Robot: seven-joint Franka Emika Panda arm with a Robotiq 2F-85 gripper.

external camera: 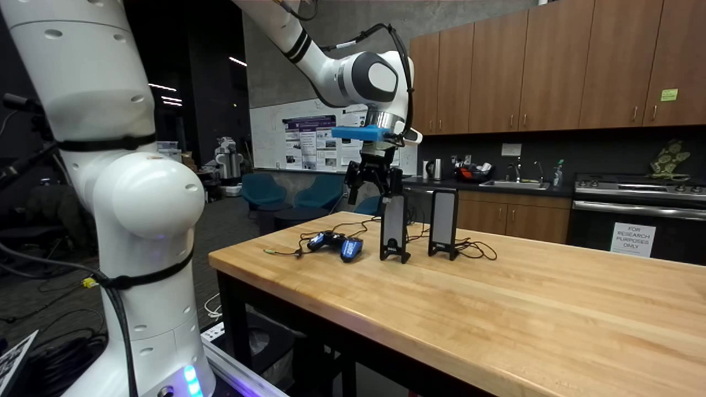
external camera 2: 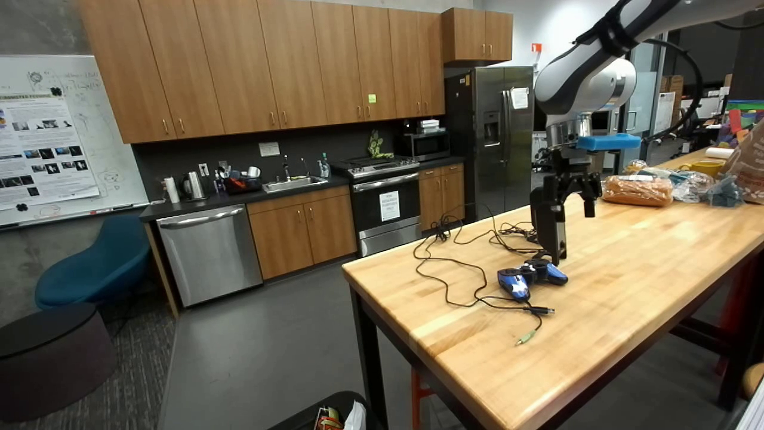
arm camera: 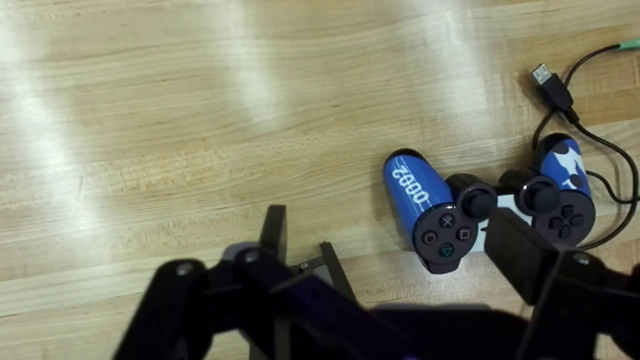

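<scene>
My gripper [external camera: 374, 188] hangs above the wooden table [external camera: 516, 304], its two fingers [arm camera: 274, 231] spread wide with nothing held. Two slim Dell speakers stand upright: the nearer speaker [external camera: 394, 228] rises close below the gripper, and the other speaker [external camera: 443, 221] stands to its right. In the wrist view, part of a black speaker [arm camera: 339, 273] shows low in the gap, closer to the left finger; the gripper body hides the rest. A blue and black game controller [arm camera: 420, 195] lies flat on the table, partly behind the right finger in that view.
Black cables [external camera 2: 458, 265] trail around the controller and speakers, ending in a USB plug [arm camera: 553, 91] and a green jack. A bread bag [external camera 2: 637, 190] and other bagged items sit at the table's far end in exterior view 2. A broad table stretch right of the speakers is bare.
</scene>
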